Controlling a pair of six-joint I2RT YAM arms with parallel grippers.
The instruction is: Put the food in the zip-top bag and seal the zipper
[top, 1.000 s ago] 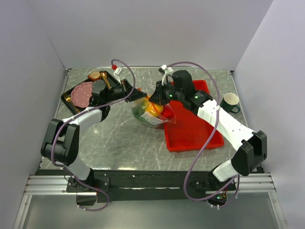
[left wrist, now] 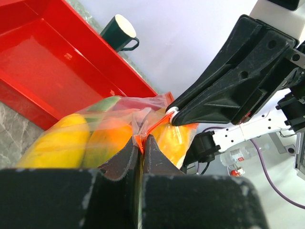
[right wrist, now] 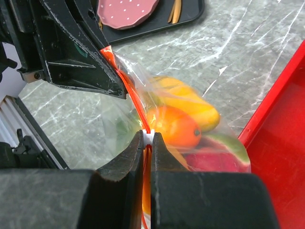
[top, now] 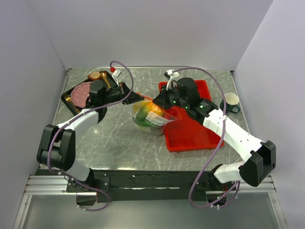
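Observation:
The clear zip bag (top: 150, 119) holds yellow, orange, green and red food (right wrist: 174, 126), between both grippers. My left gripper is shut on the bag's orange zipper edge. My right gripper is shut on the same orange zipper strip (right wrist: 136, 102), with a small white piece at its fingertips. In the top view the left gripper comes from the left and the right gripper from the right, both above the bag.
A red tray (top: 190, 140) lies right of the bag. A green mug (top: 228, 105) stands at the far right. A black tray with a pink plate (top: 81, 94) and utensils is at the back left. The front-left counter is clear.
The right arm has shifted toward the front, with its gripper slightly rightward along the bag's opening. The bag's orange zipper strip looks straighter and more stretched between the grippers.

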